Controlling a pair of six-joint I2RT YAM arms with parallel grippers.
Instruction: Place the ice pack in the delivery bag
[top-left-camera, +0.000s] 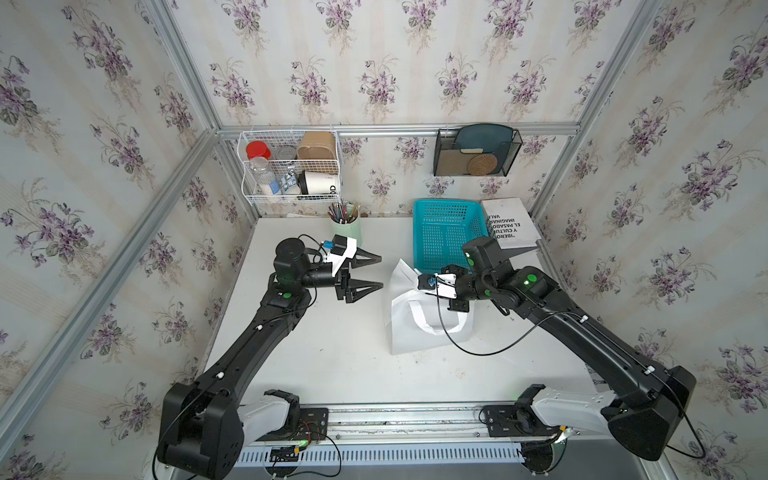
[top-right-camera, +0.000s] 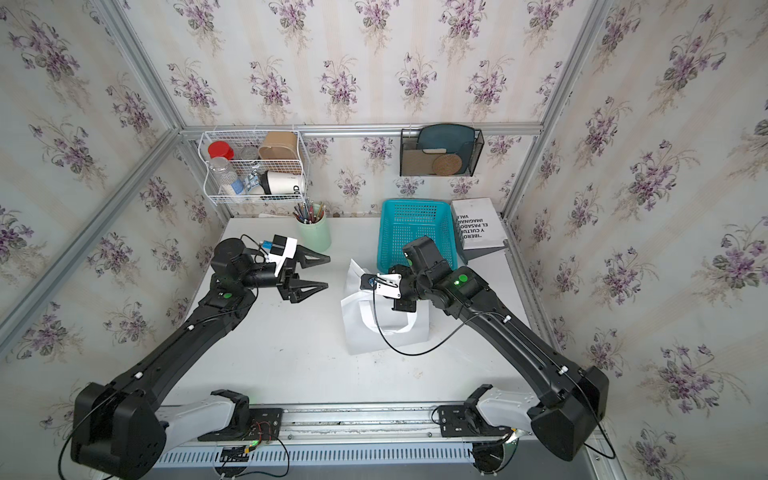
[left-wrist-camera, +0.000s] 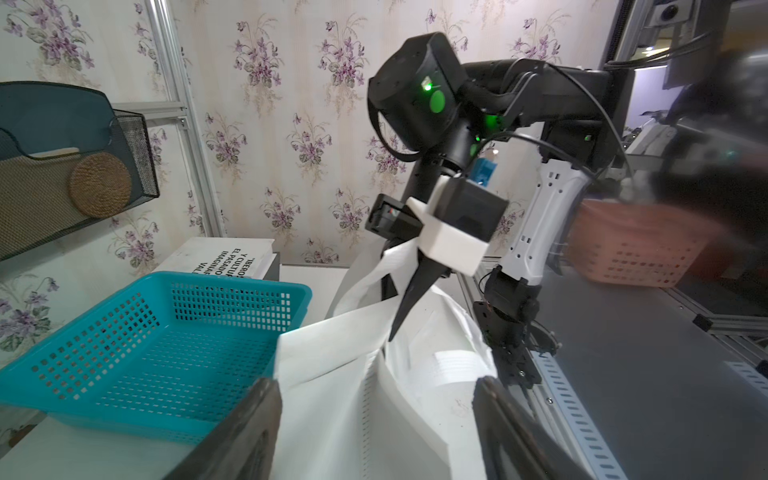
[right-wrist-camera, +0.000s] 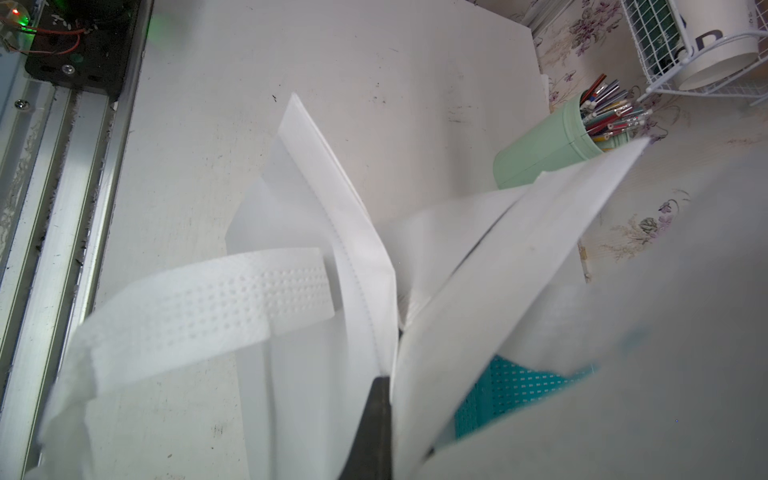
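Note:
The white delivery bag (top-left-camera: 428, 340) stands upright at mid-table, its handle (top-left-camera: 440, 328) hanging on the front side. Pinched at the bag's upper edge, my right gripper is shut on the thin white material; one dark finger (right-wrist-camera: 371, 432) shows and the panel covers the other. To the left of the bag, my left gripper (top-left-camera: 381, 272) is open and empty, its tips facing the bag and a short gap away. In the left wrist view the bag's side fold (left-wrist-camera: 360, 416) lies ahead between the spread fingers. I cannot make out an ice pack in any view.
A turquoise basket (top-left-camera: 452, 212) sits behind the bag, with a boxed book (top-left-camera: 512, 220) to its right. A green pen cup (top-left-camera: 348, 232) stands at the back, behind the left gripper. The front left tabletop (top-left-camera: 320, 352) is clear.

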